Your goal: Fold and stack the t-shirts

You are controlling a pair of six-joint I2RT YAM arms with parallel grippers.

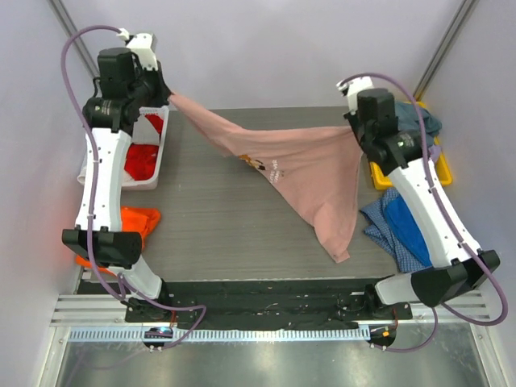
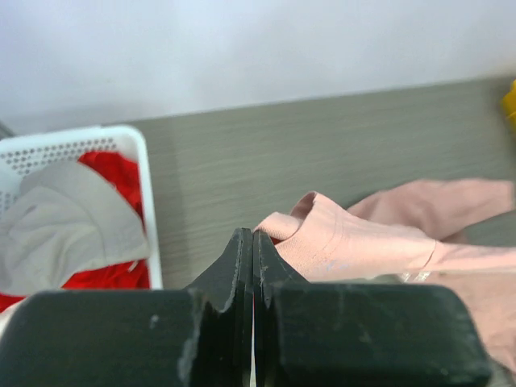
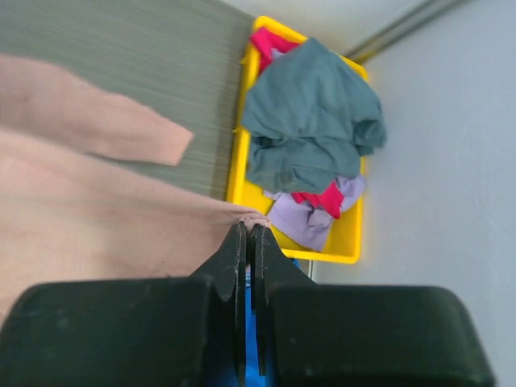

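Note:
A pink t-shirt (image 1: 314,165) is stretched across the table between my two grippers, its lower part hanging toward the front. At the upper left my left gripper (image 1: 168,97) is shut, and the left wrist view shows the shirt's bunched edge (image 2: 310,234) at its fingertips. On the other side my right gripper (image 1: 350,118) is shut on another edge of the shirt, visible as cloth (image 3: 185,222) running into the fingertips in the right wrist view. Part of a printed picture (image 1: 254,162) shows on the fabric.
A white basket (image 2: 149,201) with red and white clothes is at the left, above an orange cloth (image 1: 142,219). At the right stands a yellow bin (image 3: 236,165) of clothes; blue folded cloths (image 1: 407,230) lie in front of it. The left-middle tabletop (image 1: 210,226) is bare.

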